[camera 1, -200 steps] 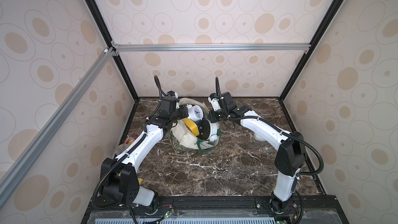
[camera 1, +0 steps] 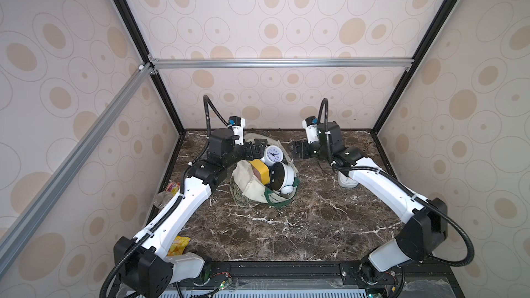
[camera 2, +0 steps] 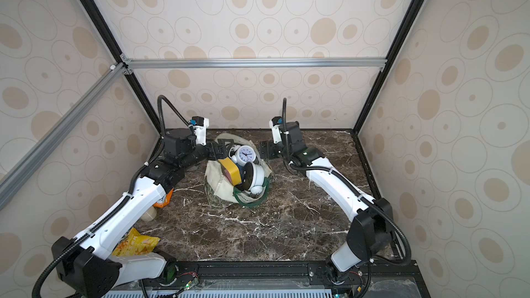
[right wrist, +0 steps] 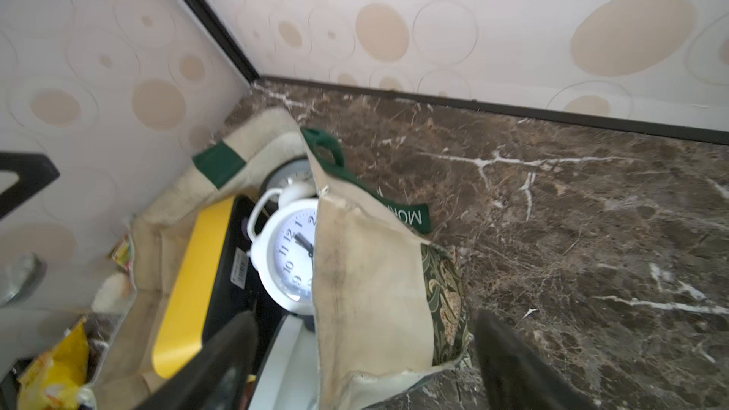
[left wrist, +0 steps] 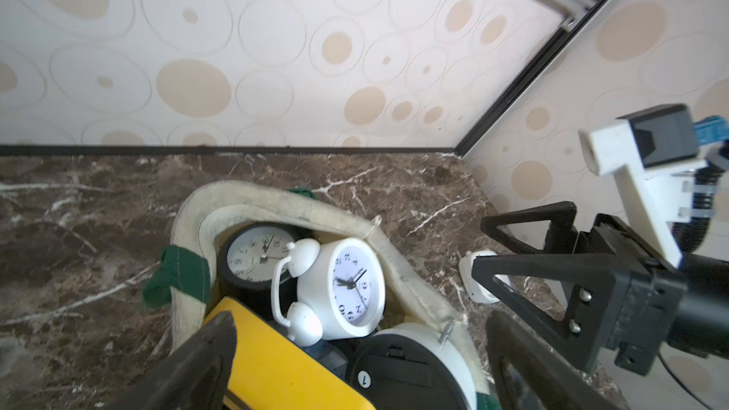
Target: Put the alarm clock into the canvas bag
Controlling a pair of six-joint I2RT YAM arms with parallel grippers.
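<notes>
A white twin-bell alarm clock point(left wrist: 341, 288) sits tilted inside the mouth of the cream canvas bag point(right wrist: 372, 288), its dial facing up and sideways. Beside it in the bag are a black round clock point(left wrist: 254, 256), a yellow-and-black box point(right wrist: 193, 281) and a white round item with a black back point(left wrist: 410, 372). My left gripper point(camera 1: 260, 149) hangs open over the bag's left side, apart from the clock. On the other side, just off the bag's right rim, my right gripper point(camera 1: 298, 149) has its fingers point(right wrist: 216, 364) apart and empty.
A small white object point(camera 1: 347, 180) lies on the marble table behind the right arm. Yellow and other packets point(camera 2: 135, 242) lie by the left arm's base. The table front and right is clear. The two grippers face each other across the bag.
The bag and its contents have shifted right and the white clock's dial is turned more upward. Since then the right gripper has moved rightward, with the clock still in the bag.
</notes>
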